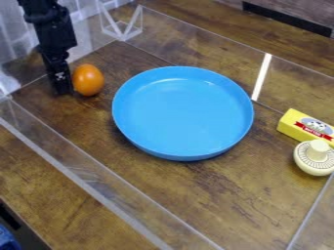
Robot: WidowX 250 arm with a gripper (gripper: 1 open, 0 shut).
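Note:
My dark gripper (pixel 61 70) reaches down at the upper left, just left of an orange round object (pixel 88 80), close to it or touching. Whether its fingers are open or shut is hard to tell. The blue plate (pixel 183 110) lies to the right of the orange object, empty.
A yellow box (pixel 307 126) and a cream round object with a knob (pixel 313 158) sit at the right edge. Clear walls border the wooden surface (pixel 156 195) at the left. The lower middle is free.

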